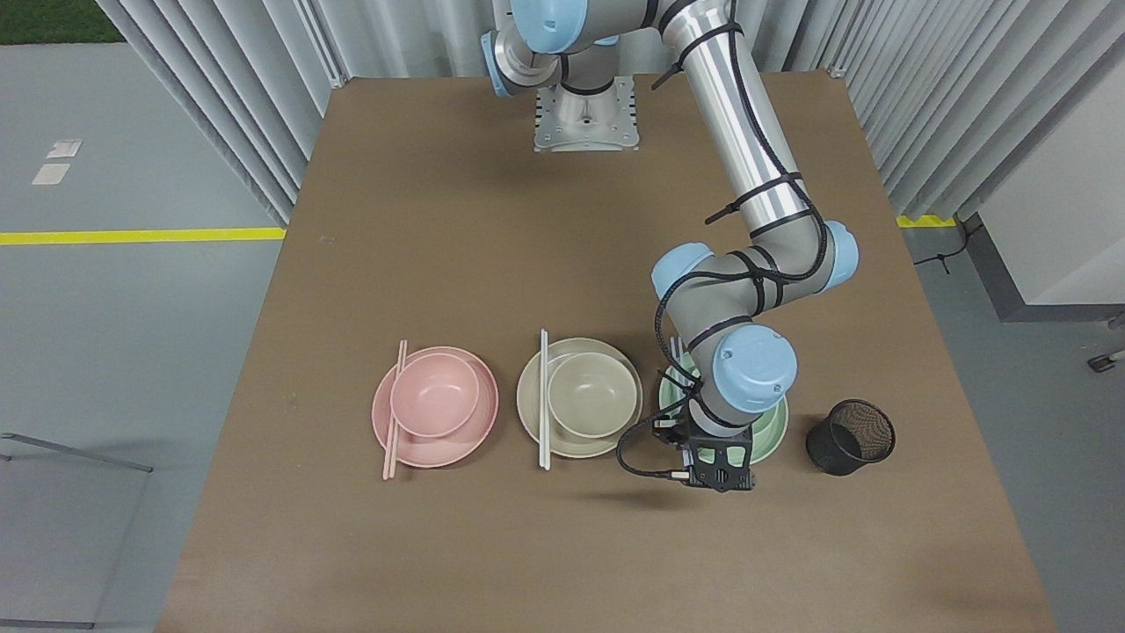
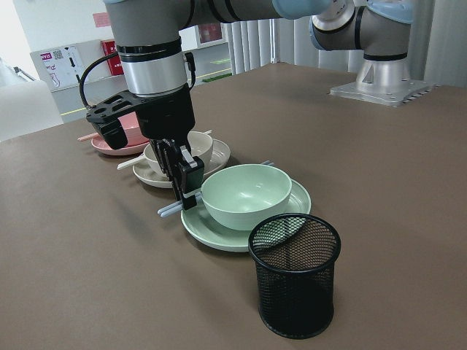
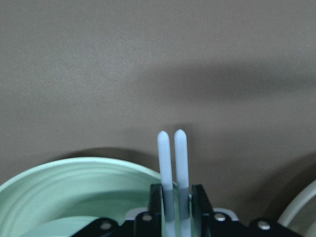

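My gripper (image 2: pixel 189 197) is low at the left edge of the green plate (image 2: pixel 211 236), beside the green bowl (image 2: pixel 244 204). In the wrist view its black fingers flank a pair of pale chopsticks (image 3: pixel 181 163), with little or no gap to them; whether it grips them is hard to tell. Their tips stick out past the rim of the green plate (image 3: pixel 74 168).
A pink plate with bowl (image 1: pixel 434 392) and chopsticks, and a cream plate with bowl (image 1: pixel 591 394) and chopsticks, stand to the left. A black mesh cup (image 1: pixel 850 437) stands to the right. The table's far half is mostly clear apart from the robot's base.
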